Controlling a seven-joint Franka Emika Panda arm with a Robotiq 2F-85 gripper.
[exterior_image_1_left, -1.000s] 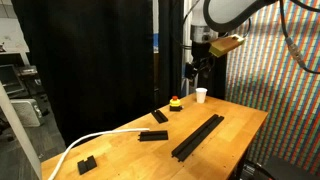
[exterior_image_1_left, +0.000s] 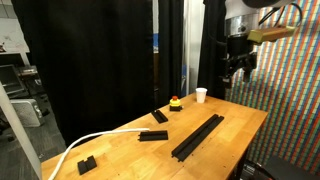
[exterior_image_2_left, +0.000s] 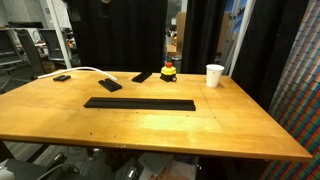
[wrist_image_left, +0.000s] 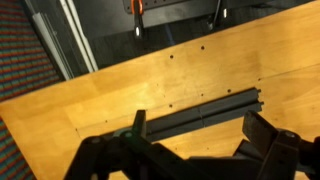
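My gripper (exterior_image_1_left: 238, 76) hangs well above the right end of the wooden table, touching nothing there. The wrist view shows its two dark fingers set wide apart, so the gripper is open, with only the table surface and part of a dark bar between them. That long black bar (wrist_image_left: 205, 113) lies flat on the table, grooved along its length. In exterior view 2 the black bar (exterior_image_2_left: 140, 103) lies across the middle of the table. A white cup (exterior_image_1_left: 201, 95) stands upright at the back right.
Near the back edge sits a yellow-and-red button (exterior_image_1_left: 175, 103) on a black base. Short black pieces, including a block (exterior_image_1_left: 153, 135), lie farther left, with a white cable (exterior_image_1_left: 95, 136) along the table. Bare wood (exterior_image_2_left: 245, 120) spreads across the right front.
My arm and gripper have swung right in exterior view 1, from near the cup to past it. The objects on the table have not moved.
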